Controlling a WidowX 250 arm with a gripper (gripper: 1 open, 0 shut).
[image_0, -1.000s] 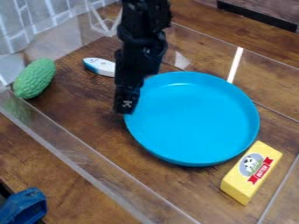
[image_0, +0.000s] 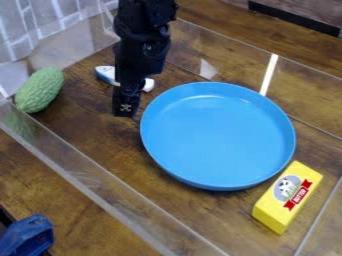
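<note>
The dark gripper (image_0: 128, 98) hangs at upper middle, low over the wooden surface just left of the blue plate (image_0: 217, 120). Behind it lies a white and blue object (image_0: 106, 74), partly hidden by the arm. Whether the fingers are open or shut is hard to make out.
A green bumpy object (image_0: 40, 88) sits at the left, a yellow box with a cow label (image_0: 283, 200) at the lower right, and a blue object (image_0: 24, 236) at the bottom left corner. Clear wood lies below the gripper, left of the plate.
Over the last second the gripper has moved left, off the plate's left edge toward the white and blue object.
</note>
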